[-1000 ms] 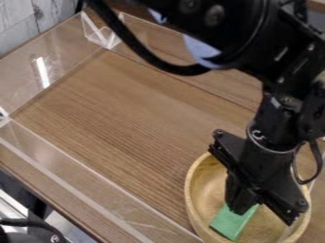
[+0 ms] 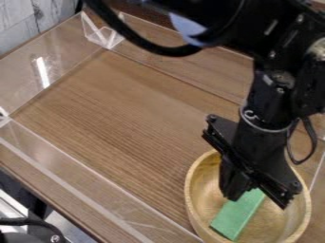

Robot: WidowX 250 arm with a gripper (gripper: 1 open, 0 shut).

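A round tan bowl (image 2: 200, 195) sits at the lower right of the table, with a green block (image 2: 235, 218) lying inside it. My black gripper (image 2: 254, 190) is over the bowl, its fingers just above the block's upper end and partly hiding it. The gripper looks shut; whether anything is between the fingertips is hard to see.
The wooden table (image 2: 114, 123) is bare across its middle and left. Clear plastic edging runs along the left side, with a small clear holder (image 2: 105, 30) at the top left and a black cable arching overhead.
The gripper has risen very slightly from where it was a second ago. The green block stays in the bowl.
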